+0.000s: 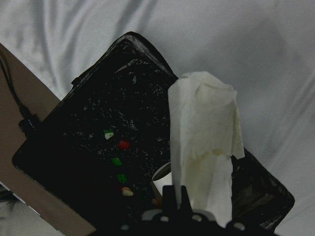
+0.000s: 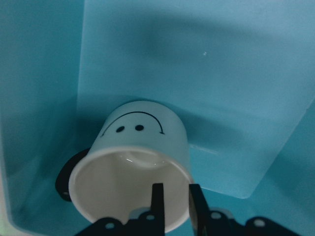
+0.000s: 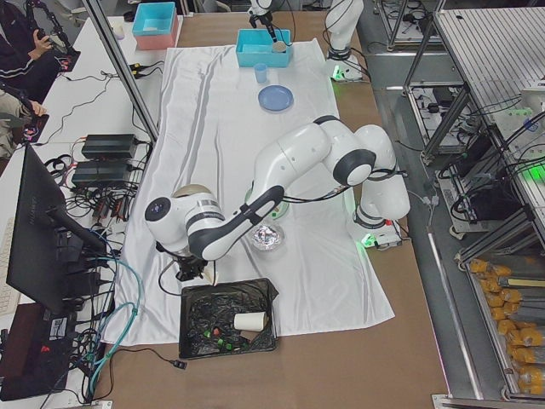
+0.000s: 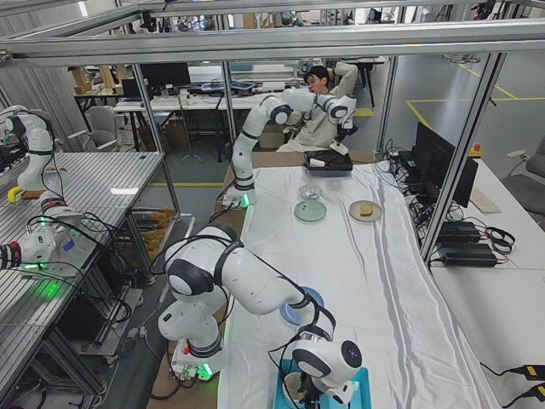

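Observation:
My left gripper is shut on a crumpled white paper point(image 1: 202, 123), held over the black lined bin point(image 1: 83, 152) in the left wrist view. The bin holds a white cylinder point(image 3: 250, 321) and small coloured bits. My right gripper is low at the blue box point(image 2: 236, 59), fingers apart over the rim of a white smiley cup point(image 2: 140, 128) standing upright inside.
A blue plate point(image 3: 275, 97), blue cup point(image 3: 261, 74), green plate point(image 4: 310, 210), crumpled foil item point(image 3: 266, 236) and tan plate with a yellow item point(image 4: 365, 210) stand on the white cloth. A monitor and cables line one side.

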